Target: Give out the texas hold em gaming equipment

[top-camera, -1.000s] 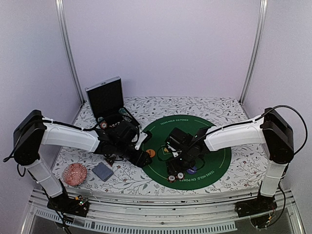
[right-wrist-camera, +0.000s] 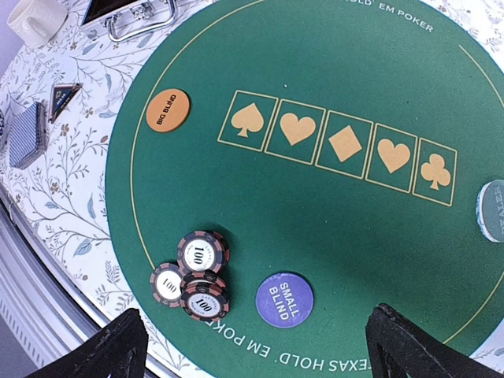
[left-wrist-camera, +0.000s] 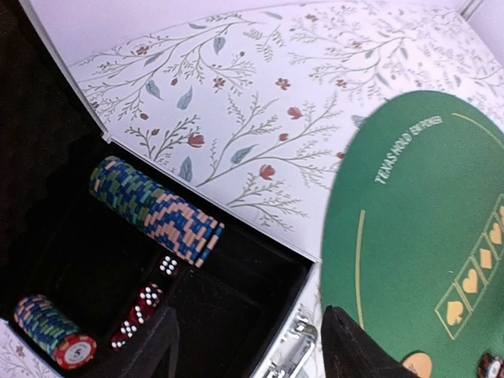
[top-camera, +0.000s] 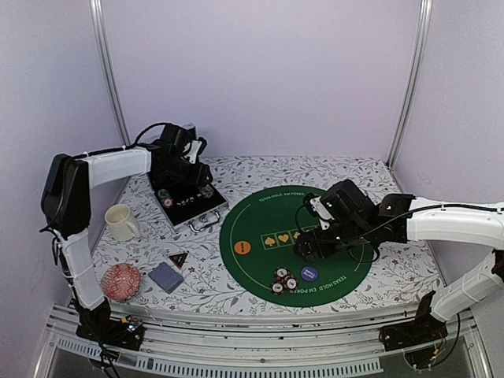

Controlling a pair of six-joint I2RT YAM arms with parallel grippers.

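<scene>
Inside the open black case in the left wrist view lie a long row of blue, green and orange chips, a shorter chip stack and red dice. Over the case, my left gripper stands open, its fingers apart with nothing between them. On the green poker mat rest black 100 chips, partly overlapping, beside the purple small blind button. The orange big blind button lies near the mat's left edge. My right gripper hangs above the mat, open and empty.
A pale round disc sits at the mat's right side. Left of the mat are a card deck, a dark triangular piece, a red patterned dish and a white mug. The case's metal handle projects toward the mat.
From beside the mat's left edge, my left gripper has moved back and left, over the case. My right gripper has moved away from the black chips, rightward across the mat.
</scene>
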